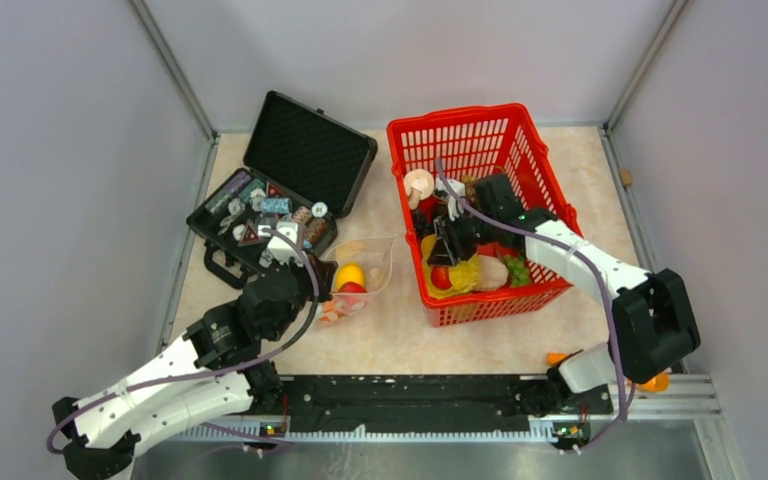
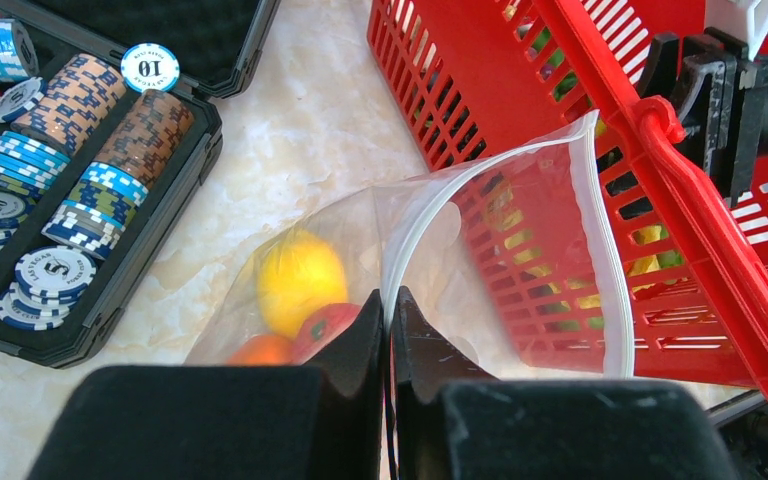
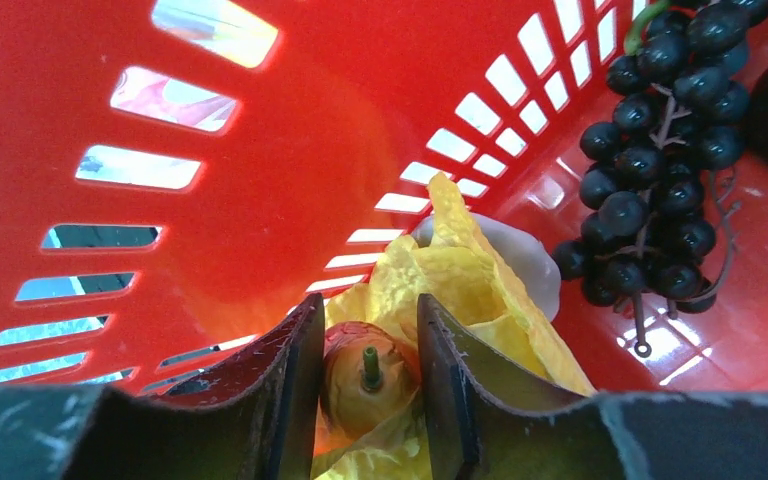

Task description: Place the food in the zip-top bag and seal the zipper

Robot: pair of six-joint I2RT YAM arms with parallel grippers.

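The clear zip top bag (image 2: 610, 290) gapes wide in the left wrist view, its white zipper edge pinched where my left gripper is shut on it. Inside lie a yellow fruit (image 2: 300, 280), a red piece (image 2: 326, 328) and an orange piece (image 2: 258, 350). In the red basket (image 1: 500, 314), my right gripper has its fingers against both sides of a red tomato (image 3: 362, 388) with a green stem. A crinkled yellow leafy piece (image 3: 440, 275) is bunched around the tomato and passes close to the fingers; whether it is pinched too I cannot tell.
Black grapes (image 3: 660, 170) lie on the basket floor, green grapes (image 1: 517, 270) near its right side and a mushroom-like piece (image 1: 418, 186) at its left. An open case of poker chips (image 1: 250, 215) stands left of the bag. The front table strip is bare but for an orange object at the right, partly under the right arm.
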